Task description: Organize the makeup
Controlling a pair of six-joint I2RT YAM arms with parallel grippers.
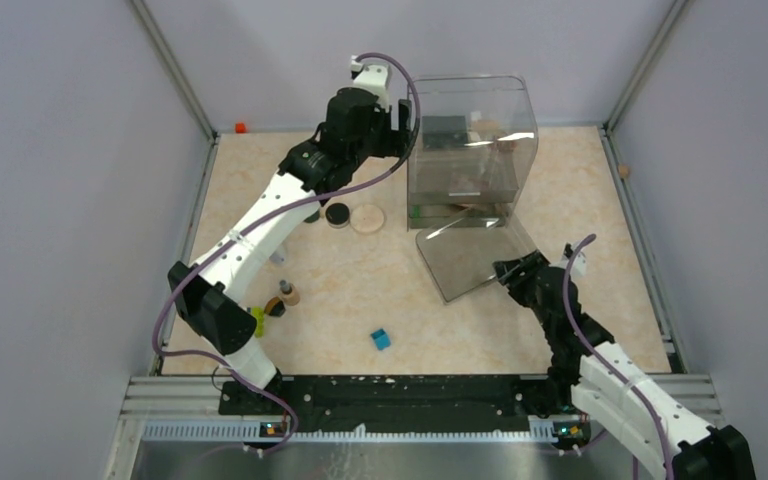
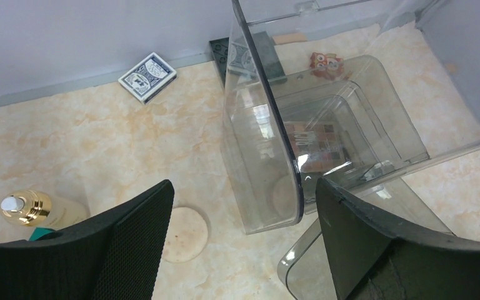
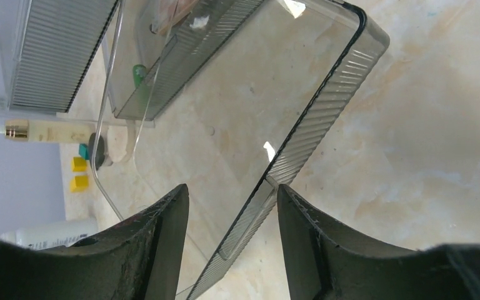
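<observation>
A clear acrylic organizer [image 1: 465, 180] stands at the back right. A clear drawer [image 1: 460, 265] lies skewed at its front, partly out. My right gripper [image 1: 500, 268] is open at the drawer's right side; in the right wrist view the drawer's ribbed wall [image 3: 312, 122] runs between its open fingers. My left gripper [image 1: 400, 128] is above the organizer's left side, fingers apart, nothing seen held between them. A cream bottle with gold cap [image 2: 47, 209], a round beige compact [image 1: 368, 218] and a dark round item [image 1: 337, 215] lie left of the organizer.
A card box [image 2: 147, 77] lies at the back. A blue cube [image 1: 380, 338] sits at the front middle, a small bottle [image 1: 290, 294] at the left. The middle table is mostly clear.
</observation>
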